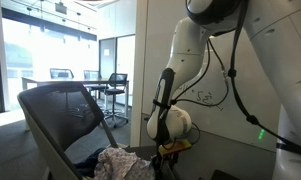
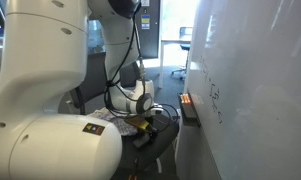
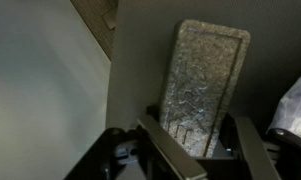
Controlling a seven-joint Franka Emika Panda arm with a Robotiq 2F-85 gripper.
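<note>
A grey, speckled rectangular block point(image 3: 202, 75) with rounded corners, like an eraser, reaches down between the fingers of my gripper in the wrist view. The gripper is shut on its near end, and the far end sticks out ahead over a dark surface. In exterior view 1 the gripper point(image 1: 171, 156) is low, in front of the whiteboard's lower part. Exterior view 2 shows the gripper point(image 2: 147, 130) over the dark surface; the block shows there as a small, dark shape at the fingertips.
The whiteboard point(image 2: 240, 90) rises close beside the arm, with a ledge point(image 2: 188, 110) along it. A crumpled patterned cloth point(image 1: 123, 163) lies next to the gripper. A dark chair point(image 1: 62, 115) stands to the left. Something whitish point(image 3: 295, 105) shows at the wrist view's right edge.
</note>
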